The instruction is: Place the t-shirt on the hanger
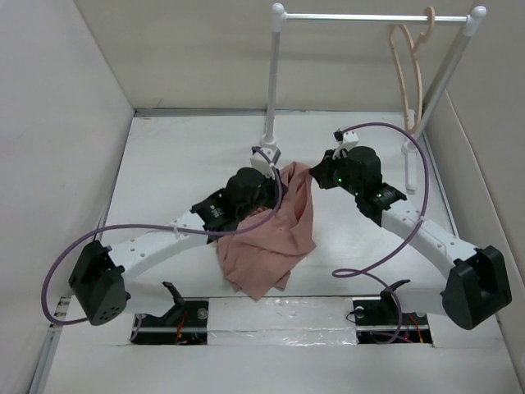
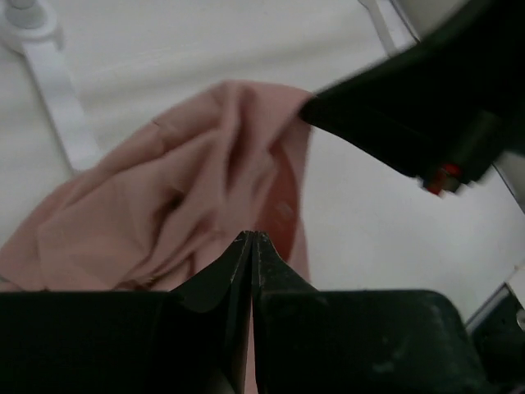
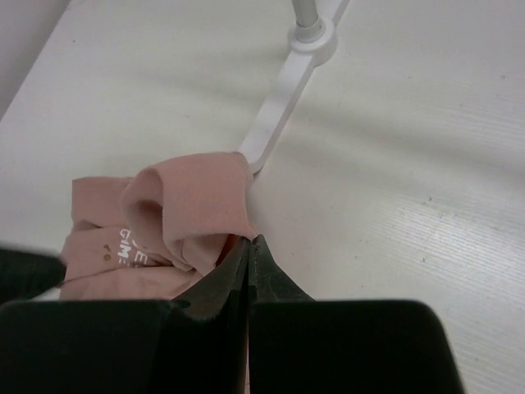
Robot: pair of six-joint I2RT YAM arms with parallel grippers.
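The pink t shirt (image 1: 262, 250) lies crumpled mid-table. My right gripper is shut at the tip of a raised fold of it (image 3: 205, 189), which is lifted toward that gripper. My left gripper (image 1: 279, 185) is over the shirt; in the left wrist view its fingers (image 2: 205, 320) are shut, with the cloth behind them and none clearly between. The wooden hanger (image 1: 414, 82) hangs at the right end of the rack's bar (image 1: 361, 18).
The white rack feet (image 3: 279, 107) stand on the table behind and right of the shirt. Table surface (image 1: 164, 156) is clear at the back left.
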